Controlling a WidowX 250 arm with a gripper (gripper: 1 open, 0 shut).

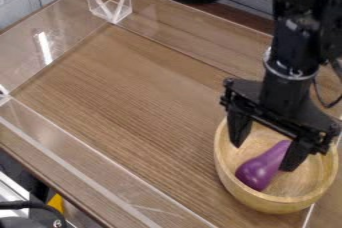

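My black gripper (277, 135) reaches down from the upper right over a tan bowl (235, 177) at the lower right, its fingers open on either side above the bowl. A purple oblong object (261, 170), like an eggplant, lies in the bowl beneath the fingers, with nothing held between them.
The wooden surface (120, 102) is mostly clear to the left of the bowl. A clear plastic piece (110, 5) stands at the back left. Dark parts and a yellow item sit at the lower-left edge.
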